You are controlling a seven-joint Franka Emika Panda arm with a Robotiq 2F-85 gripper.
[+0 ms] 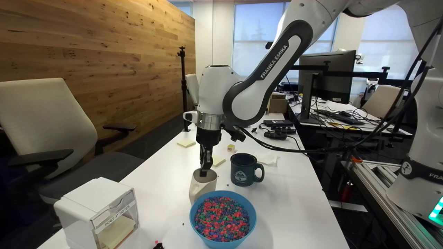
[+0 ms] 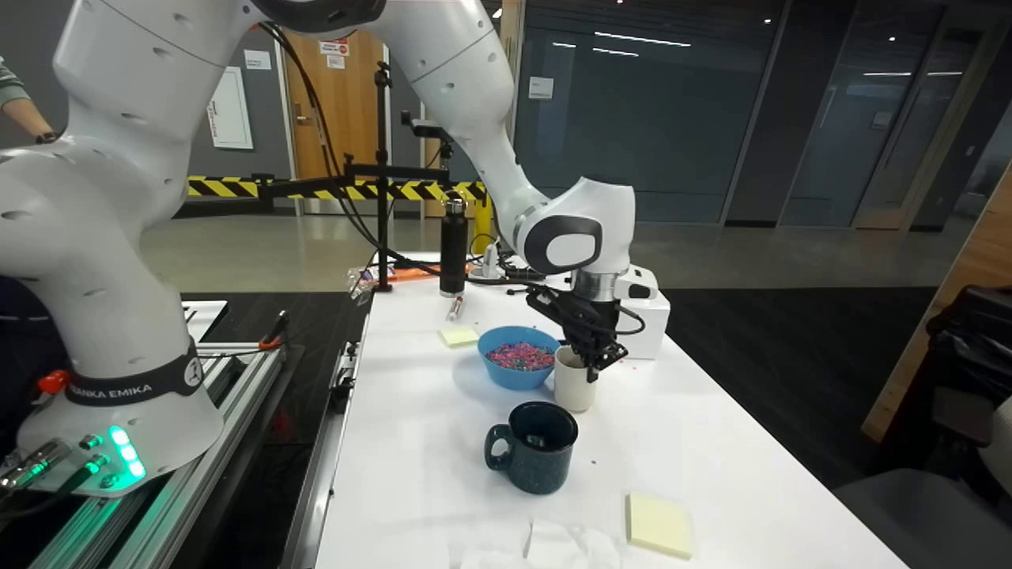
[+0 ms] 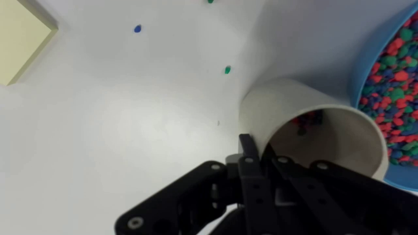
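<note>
A cream mug [image 1: 202, 182] stands beside the blue bowl [image 1: 223, 240], which is filled with small red, blue and green pieces. My gripper is shut on the mug's wall, one finger outside and one inside the rim. In the wrist view a few coloured pieces [image 3: 307, 122] show at the bottom of the cream mug [image 3: 286, 98]. Behind them, in exterior view 1, a dark green mug [image 1: 244, 171] stands upright, apart from the gripper.
A white Post-it dispenser [image 1: 99, 211] stands at the near left. Yellow note pads [image 2: 659, 525] lie on the table [image 2: 408, 455]. A few loose pieces [image 3: 227, 70] are scattered near the cream mug. Bare table lies to the right of the dark mug in exterior view 1.
</note>
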